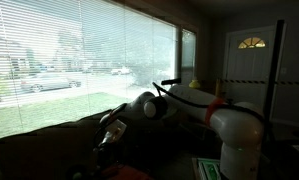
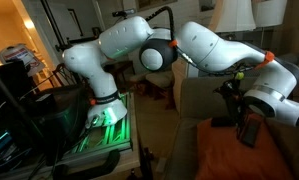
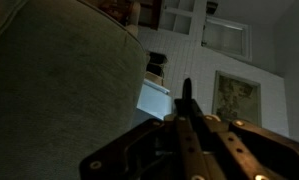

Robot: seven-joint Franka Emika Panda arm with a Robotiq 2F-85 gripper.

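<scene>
My gripper (image 2: 232,115) reaches down over the couch, above a red-orange cushion or cloth (image 2: 219,150). In the wrist view the gripper is a black shape, shut on something dark and narrow that stands up at its tip. Poor light hides what this thing is. A dark blocky shape (image 2: 251,131) shows against the red cloth beside the gripper; whether it belongs to the gripper cannot be told. In the first exterior view the red cloth (image 1: 127,173) barely shows at the bottom edge.
The grey couch (image 2: 194,98) surrounds the cloth, with its backrest behind the arm. A lamp shade (image 2: 232,15) stands behind the couch. A large window with blinds (image 1: 79,60) fills the wall. The robot's base stands on a table (image 2: 99,145).
</scene>
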